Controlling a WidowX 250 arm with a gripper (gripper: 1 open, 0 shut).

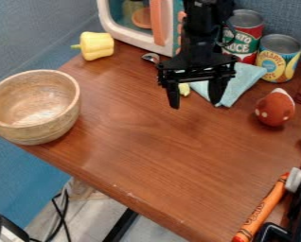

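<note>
My black gripper (194, 98) hangs over the back middle of the wooden table, fingers pointing down and parted, with nothing seen between them. Beneath and behind it lie a light blue cloth (240, 82) and a small pale yellow item (184, 89), partly hidden by the gripper. A wooden bowl (30, 115) sits on the left.
Along the back are a toy microwave (144, 26), a yellow pepper-like toy (95, 45) and two cans (278, 61). At right are a red-brown round toy (274, 112) and a large crayon (264, 210). The table's centre (153, 161) is clear.
</note>
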